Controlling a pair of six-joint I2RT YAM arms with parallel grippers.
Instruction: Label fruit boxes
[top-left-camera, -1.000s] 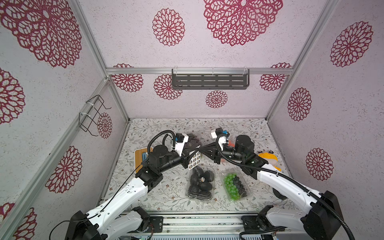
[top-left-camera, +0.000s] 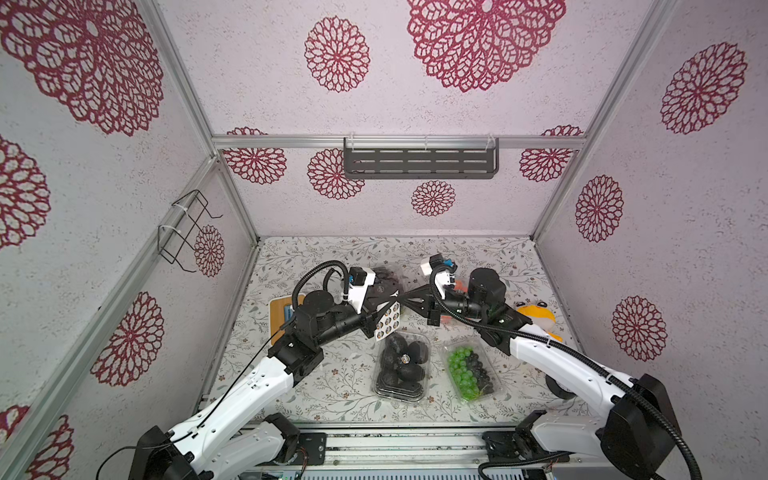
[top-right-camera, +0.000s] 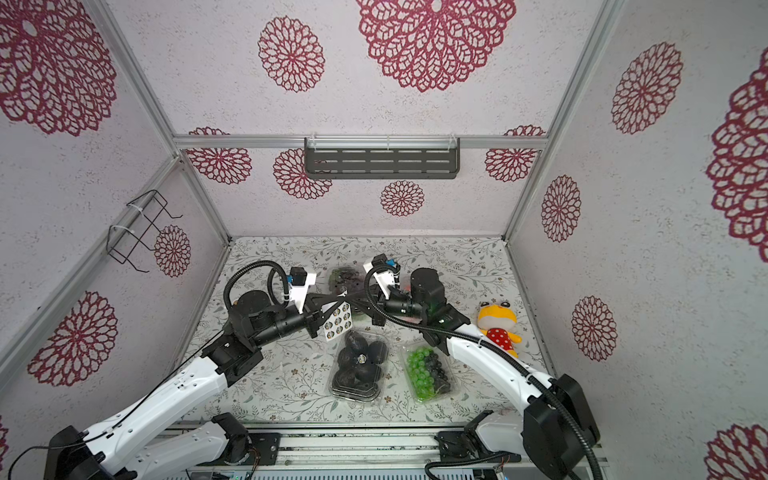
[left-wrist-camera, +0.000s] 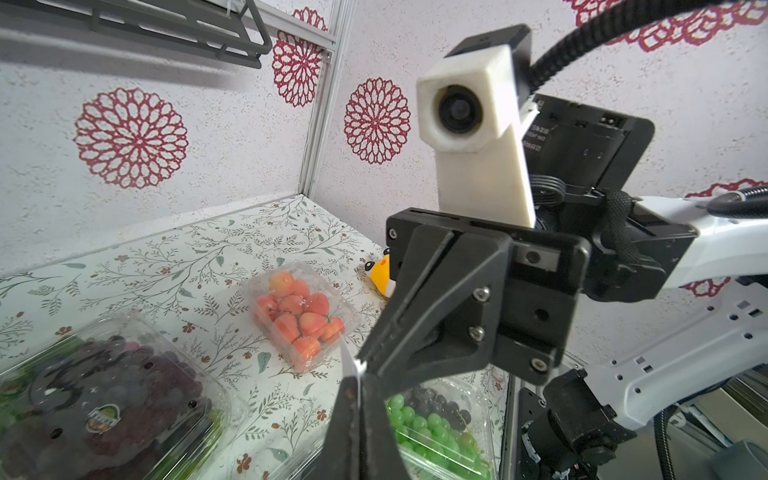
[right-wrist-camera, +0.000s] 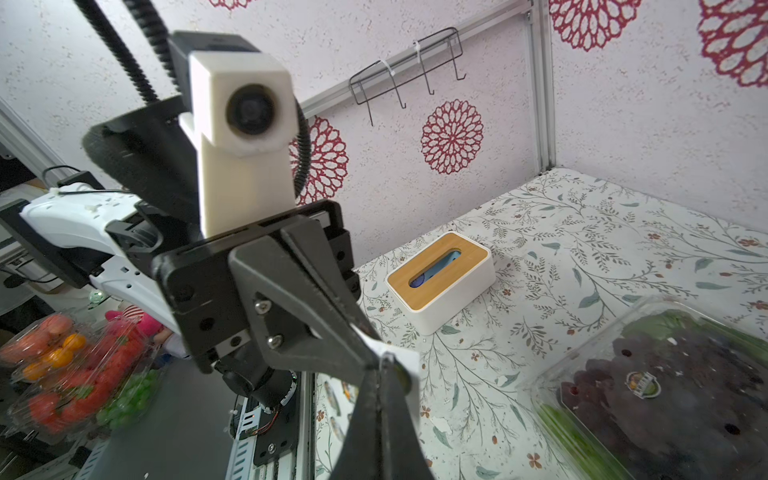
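Between the two grippers, in mid-air, hangs a white sticker sheet (top-left-camera: 387, 321) with round labels. My left gripper (top-left-camera: 389, 300) is shut on it, and my right gripper (top-left-camera: 405, 298) is shut at the sheet's top edge; whether anything lies between its fingers is hard to tell. Below the sheet sits a box of dark oval fruit (top-left-camera: 404, 371). To its right is a box of green and black grapes (top-left-camera: 462, 373). Behind the grippers are a box of purple grapes (right-wrist-camera: 672, 392) and a box of orange-red fruit (left-wrist-camera: 294, 312).
A white tissue box (right-wrist-camera: 440, 284) with wooden lid stands at the left, a yellow toy (top-right-camera: 497, 328) at the right. A grey shelf (top-left-camera: 421, 164) and a wire rack (top-left-camera: 182, 232) hang on the walls. The table's back strip is clear.
My right gripper has shifted very slightly at the sheet; otherwise the scene looks the same.
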